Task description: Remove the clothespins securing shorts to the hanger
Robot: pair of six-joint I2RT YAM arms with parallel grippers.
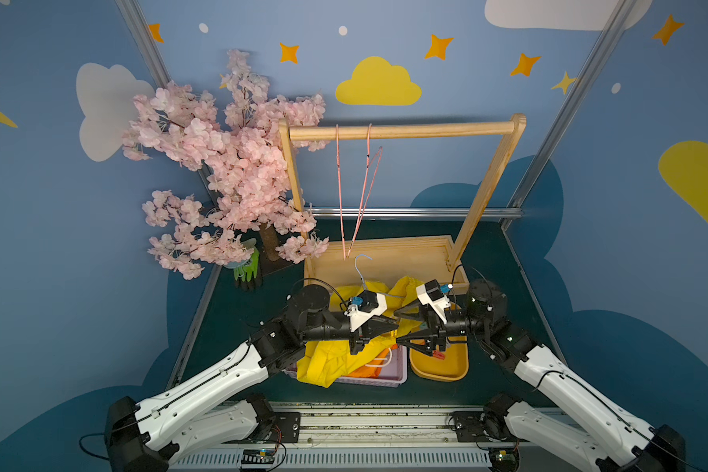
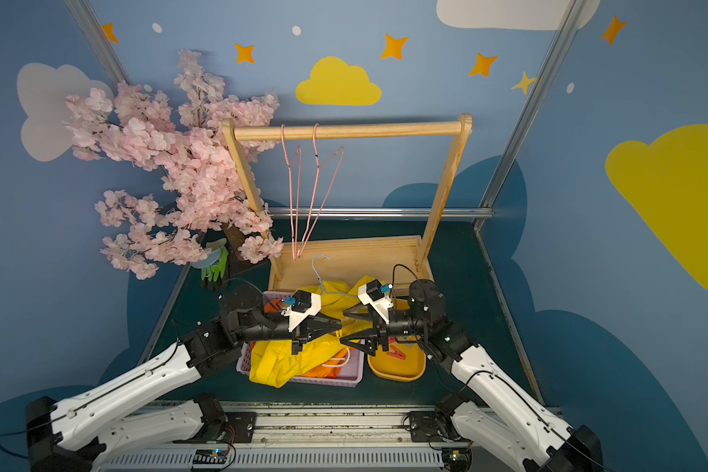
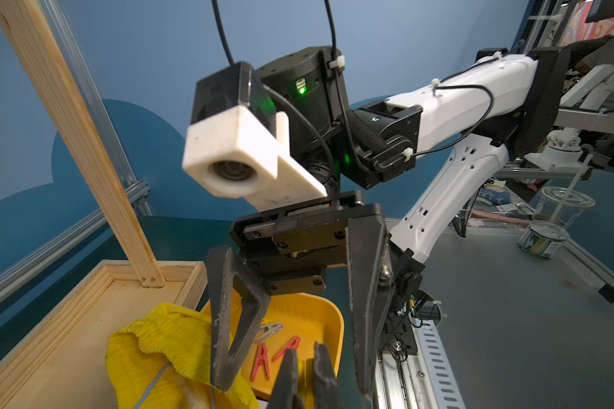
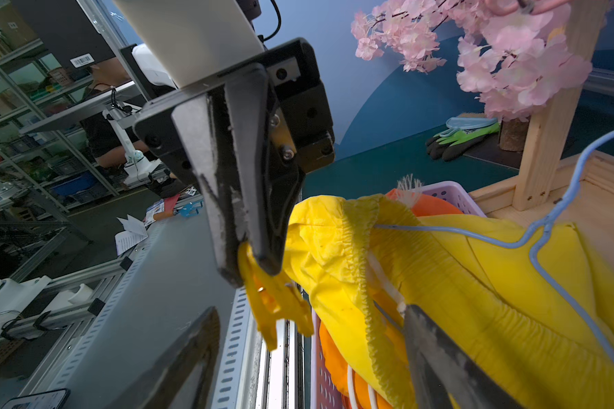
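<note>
A yellow clothespin [image 4: 274, 300] hangs from the fingertips of my left gripper [image 1: 393, 323], which is shut on it; the right wrist view shows this most clearly. My right gripper stands open, its fingers on either side of that clothespin without visibly closing on it. Below and beside the grippers, the yellow shorts [image 4: 470, 272] lie heaped with the blue hanger [image 4: 549, 221] running into their waistband. No pin shows on the visible stretch of waistband; the arms and folds hide part of it.
A yellow bin [image 3: 324, 310] holds red clothespins [image 3: 260, 361] and a grey one [image 3: 269, 330]. Under the shorts sits a lilac basket [image 1: 397, 376] with orange cloth. Behind stands the wooden rack [image 1: 405, 131] with pink hangers [image 1: 340, 188]; a blossom tree [image 1: 251, 165] is at left.
</note>
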